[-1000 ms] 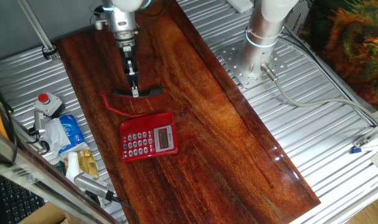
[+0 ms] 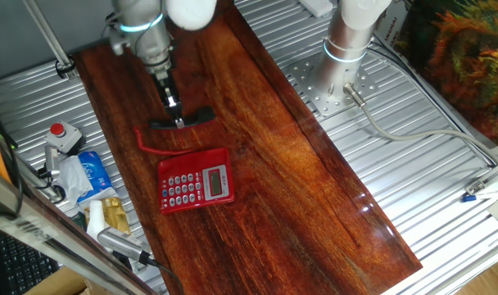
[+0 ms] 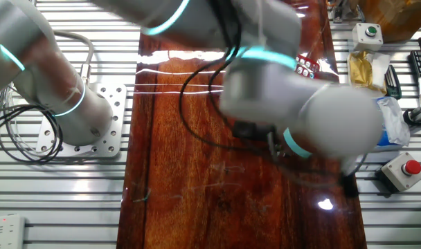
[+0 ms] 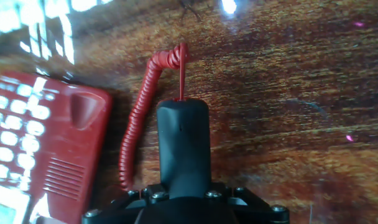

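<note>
A black telephone handset is in my gripper, which is shut on its middle. In the wrist view one end of the handset points away from me, and its red coiled cord runs from that end back toward the phone. The red phone base, with grey keys and a small display, lies flat on the wooden table just in front of the handset in exterior view 1. In exterior view 2 the arm hides the gripper and most of the phone; only some keys show.
The wooden tabletop is clear to the right of the phone. Beyond the left edge are a red-buttoned box and a blue tissue pack. My base stands beyond the right edge.
The handset looks slightly larger and has shifted a little up the picture with the gripper, its tilt changed. The arm above has moved left. The phone base has stayed put.
</note>
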